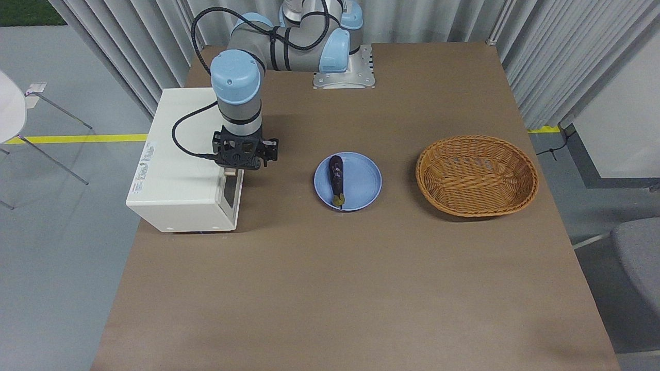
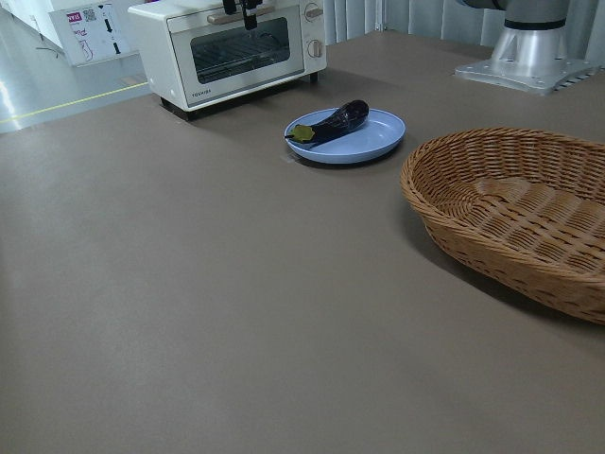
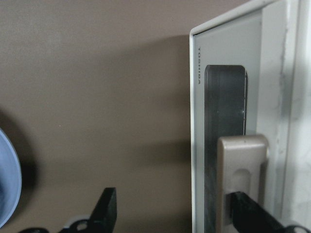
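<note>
A white Toshiba toaster oven (image 1: 176,173) stands on the left of the table, its door closed. My gripper (image 1: 246,162) is at the door's handle (image 2: 227,17). In the wrist view the fingers are open wide: one finger (image 3: 249,216) touches the pale handle (image 3: 240,160), the other stands over the table beside it. An eggplant (image 1: 335,176) lies on a blue plate (image 1: 362,185) right of the oven.
A wicker basket (image 1: 476,176) sits at the table's right. The table's front part (image 1: 352,297) is clear. The arm's base plate (image 1: 344,79) is at the back.
</note>
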